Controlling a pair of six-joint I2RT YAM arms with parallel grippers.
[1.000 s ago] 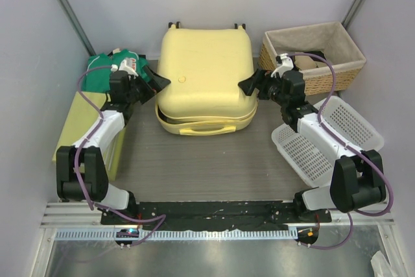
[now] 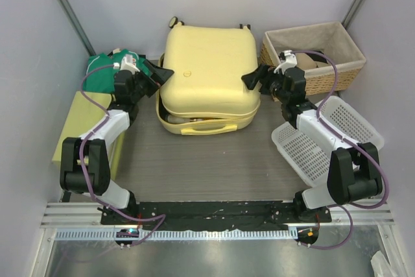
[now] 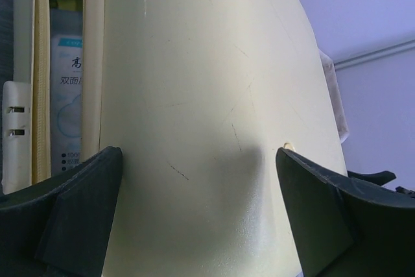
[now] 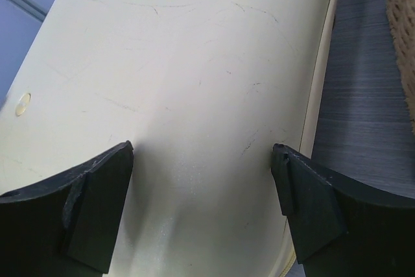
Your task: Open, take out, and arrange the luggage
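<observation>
A yellow suitcase (image 2: 211, 69) lies in the middle of the table with its lid partly raised along the front handle side. Through the gap some contents show, including a white packet (image 3: 66, 89) in the left wrist view. At the lid's left edge is my left gripper (image 2: 163, 74), its fingers spread apart against the shell. My right gripper (image 2: 251, 81) stands at the right edge, also open, pads (image 4: 107, 180) apart with the smooth lid in front of them. Neither gripper has anything clasped between its fingers.
A wicker basket (image 2: 318, 84) with a few items stands at the back right, close to my right arm. White perforated basket (image 2: 337, 137) below it. On the left are a green cloth (image 2: 100, 81) and a yellow box (image 2: 78, 131). The table's front middle is clear.
The lid has risen and shifted slightly right, widening the front gap so contents show. Both grippers moved a little right with it. One wheel at the back left now looks turned.
</observation>
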